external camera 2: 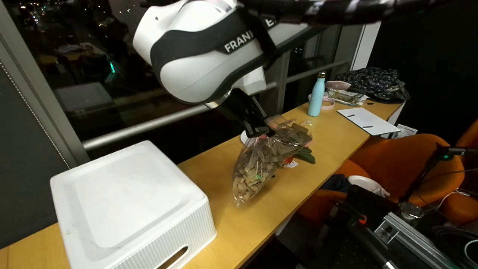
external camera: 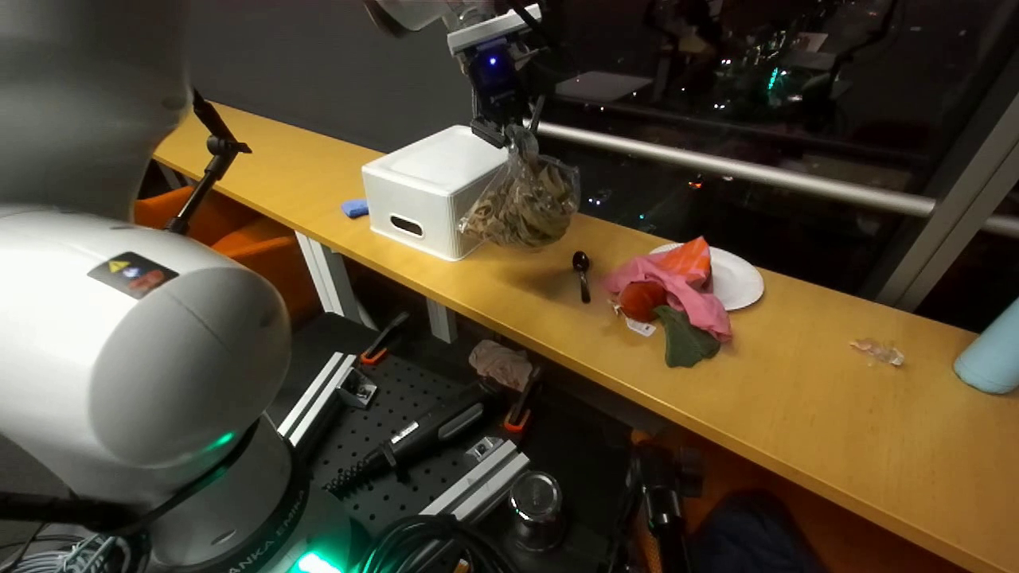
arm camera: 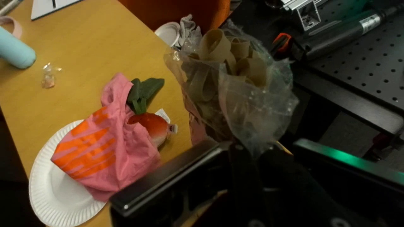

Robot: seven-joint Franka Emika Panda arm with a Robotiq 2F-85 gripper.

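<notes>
A clear plastic bag of pasta ribbons (external camera: 531,204) hangs from my gripper (external camera: 516,134), which is shut on the bag's gathered top. In exterior view 2 the bag (external camera 2: 264,163) dangles tilted above the wooden table, between the white box and the pink cloth. The wrist view shows the bag's crumpled film pinched at the fingertips, with pale pasta (arm camera: 234,56) inside. The white box (external camera: 420,191) stands on the table to the left of the bag in exterior view 1. Its top (external camera 2: 130,192) is a closed, shallow-rimmed surface with nothing on it.
A black spoon (external camera: 582,275) lies right of the box. Farther right, a pink and orange cloth (arm camera: 109,143) with a red vegetable (arm camera: 151,125) partly covers a white plate (arm camera: 56,181). A blue bottle (external camera 2: 317,95) stands beyond. Between cloth and bottle the table (external camera: 802,372) is mostly clear.
</notes>
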